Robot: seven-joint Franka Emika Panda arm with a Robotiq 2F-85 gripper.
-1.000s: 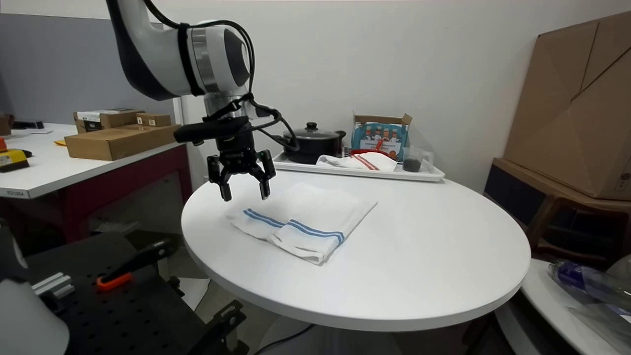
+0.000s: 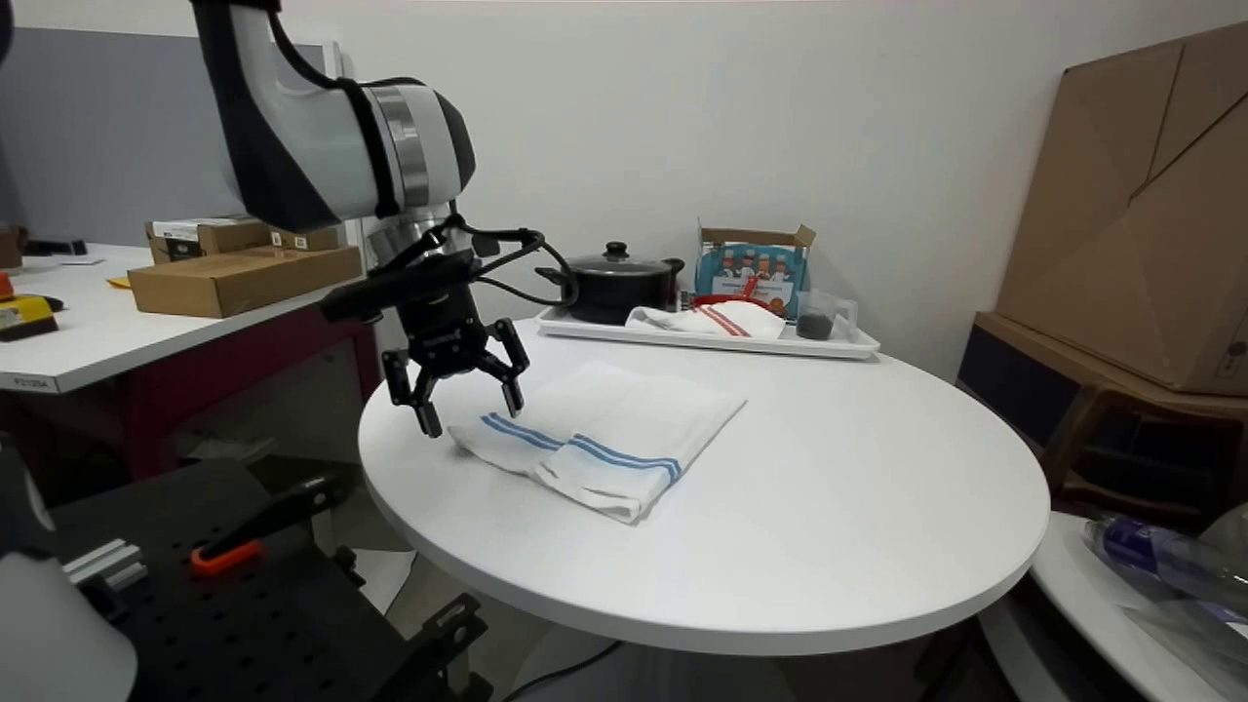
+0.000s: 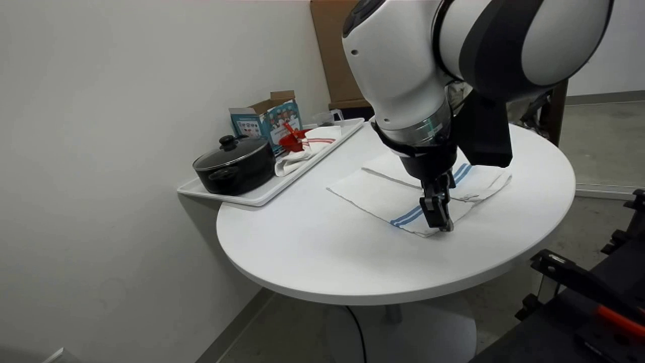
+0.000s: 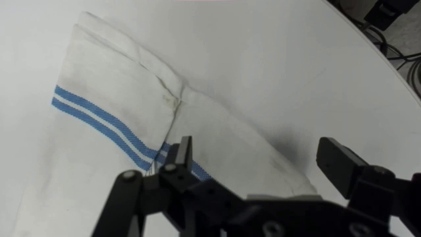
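A white towel with blue stripes [image 2: 616, 409] lies partly folded on the round white table [image 2: 842, 515]. My gripper [image 2: 475, 421] hangs low at the towel's left corner, its fingers wide apart and pointing down. In the wrist view the towel [image 4: 106, 79] runs under the gripper. One finger [image 4: 183, 152] is over the cloth by the blue stripes, while the other finger [image 4: 339, 166] is beyond the cloth's edge, over bare table. Nothing is gripped. Whether a fingertip touches the cloth cannot be made out.
At the table's back stands a white tray [image 2: 702, 337] with a black lidded pot [image 2: 620, 285], a red-striped cloth [image 2: 714, 318], an opened blue box [image 2: 752, 271] and a clear cup [image 2: 826, 316]. The table's right half is clear.
The arm has come down and a little to the left in exterior view 1, bringing the open gripper to the towel's left corner. The towel looks unmoved.
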